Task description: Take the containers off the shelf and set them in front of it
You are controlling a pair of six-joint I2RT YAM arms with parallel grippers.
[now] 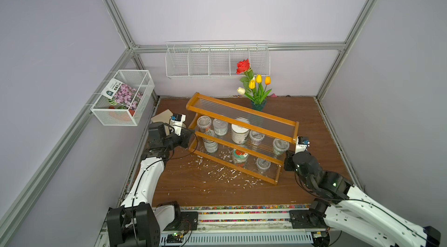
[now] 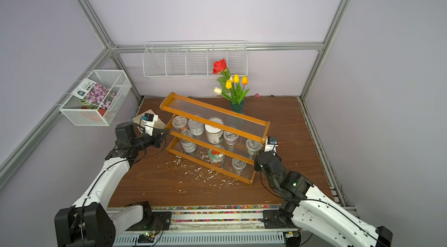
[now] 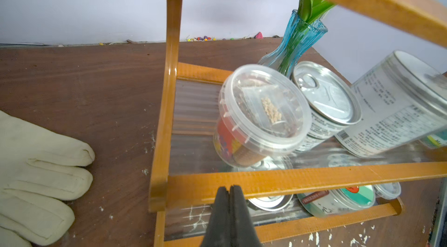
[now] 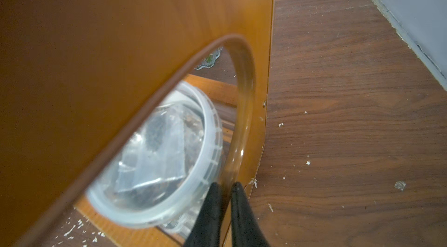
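The shelf [image 1: 242,149] is a wooden two-tier rack standing at an angle. At the left end of its upper tier sits a clear-lidded jar [image 3: 263,112] with a seed packet inside and a red label. A similar lidded jar [image 4: 163,154] stands at the right end. My left gripper is shut, its fingertips together in front of the upper tier's front rail [image 3: 288,181]. The shelf's left side upright [image 3: 163,144] is left of those fingers, not between them. My right gripper is closed around the edge of the right side upright [image 4: 242,144].
Cans [image 3: 326,95] and other tubs fill the tiers between the end jars. A pale glove [image 3: 42,177] lies left of the shelf, and a vase of flowers [image 1: 258,103] stands behind. Bare table [image 1: 223,191] with white scraps lies in front.
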